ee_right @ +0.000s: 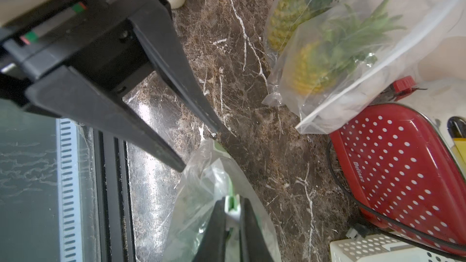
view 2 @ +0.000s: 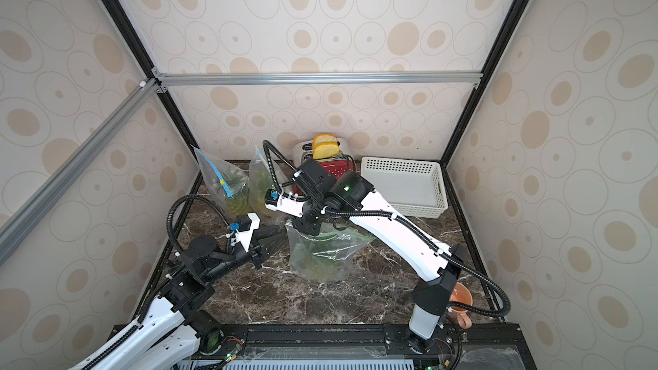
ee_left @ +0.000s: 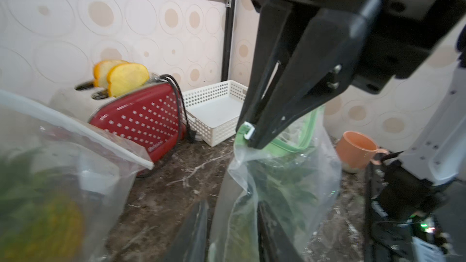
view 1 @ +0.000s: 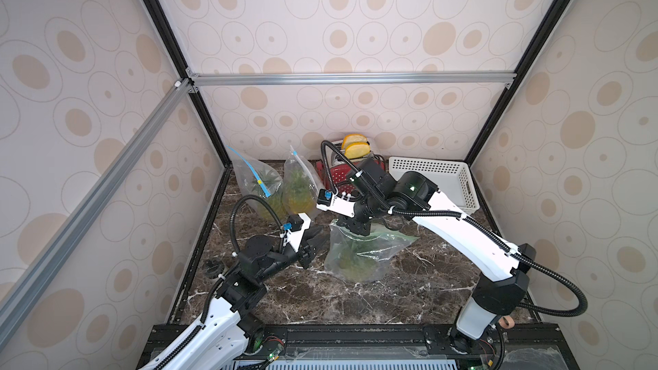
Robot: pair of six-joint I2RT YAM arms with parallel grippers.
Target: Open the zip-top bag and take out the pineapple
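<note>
The clear zip top bag (view 1: 357,260) with a green top band stands at the table's middle, a blurred green and yellow pineapple (ee_left: 286,184) inside. My right gripper is shut on the small white zip slider (ee_right: 233,205) at the bag's top edge. My left gripper stands open at the bag's near-left corner (ee_right: 208,157), its fingers apart. In the left wrist view, the bag's side edge shows behind and between the left fingers. Whether they touch the plastic, I cannot tell. The right arm covers part of the bag's top in both top views.
Two more bagged pineapples, a left bag (view 1: 255,181) and a right bag (view 1: 299,181), stand at the back left. Behind them are a red toaster (ee_left: 140,116) and an empty white basket (view 1: 438,181). An orange mug (view 2: 461,294) sits at the right. The front table is clear.
</note>
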